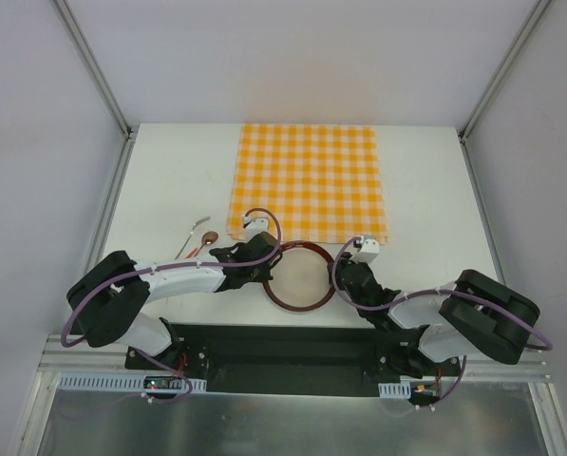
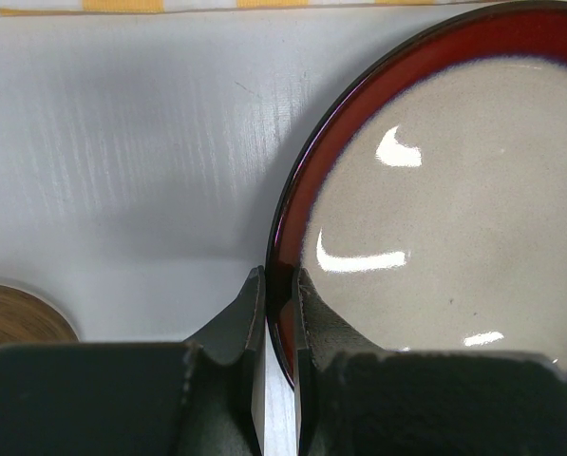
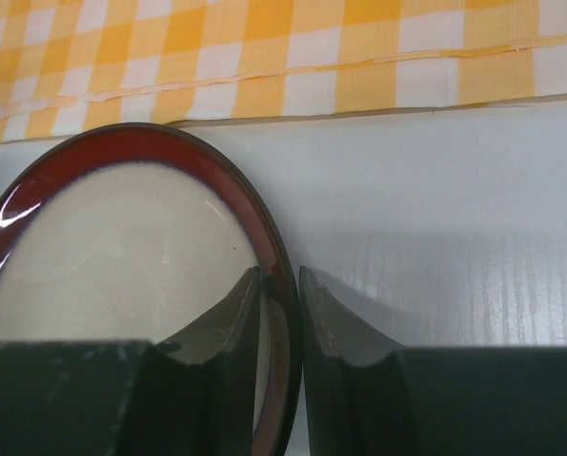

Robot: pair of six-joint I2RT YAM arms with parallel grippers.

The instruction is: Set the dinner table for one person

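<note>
A plate with cream centre and dark red rim [image 1: 298, 278] lies on the white table in front of the yellow checked placemat [image 1: 308, 180]. My left gripper is at the plate's left rim, its fingertips close together with a narrow gap; whether the rim is between them is unclear. My right gripper is at the plate's right rim, its fingers slightly apart around the rim; a firm hold cannot be made out.
Left of my left gripper lie a wooden spoon [image 1: 209, 237] and other slender utensils [image 1: 193, 231]. The table's back corners are clear. The front edge is just below the plate, and walls stand on both sides.
</note>
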